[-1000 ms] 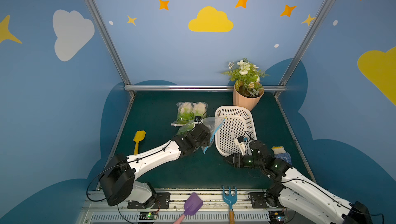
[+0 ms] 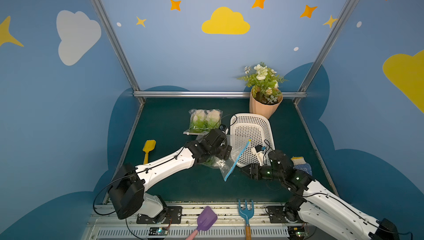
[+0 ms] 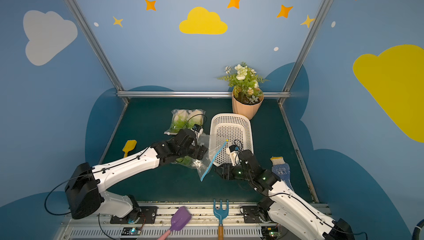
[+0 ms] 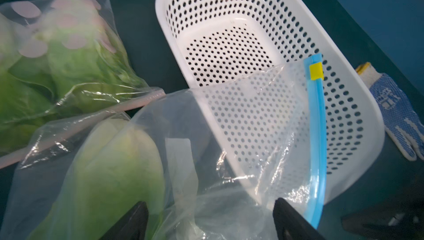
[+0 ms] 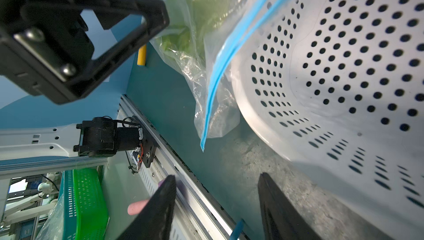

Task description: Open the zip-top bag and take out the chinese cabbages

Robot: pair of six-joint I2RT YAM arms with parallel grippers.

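A clear zip top bag with a blue seal (image 4: 316, 142) and yellow slider reaches over the white basket's near left side. A pale green cabbage (image 4: 106, 182) lies under its plastic. A second bag of cabbages (image 2: 205, 118) lies behind. My left gripper is open above the zip bag, plastic beneath its fingertips; whether any is between them is unclear. My right gripper stands open beside the basket, near the seal's lower end, with nothing between its fingers.
The white basket (image 2: 251, 118) stands right of the bags, a flower pot (image 2: 264, 105) behind it. A yellow spatula (image 2: 149, 145) is at left, a blue glove (image 3: 281, 171) at right.
The zip bag's blue seal has shifted toward the front and right, farther over the basket's side. My left gripper has moved slightly right; the right arm is almost unmoved.
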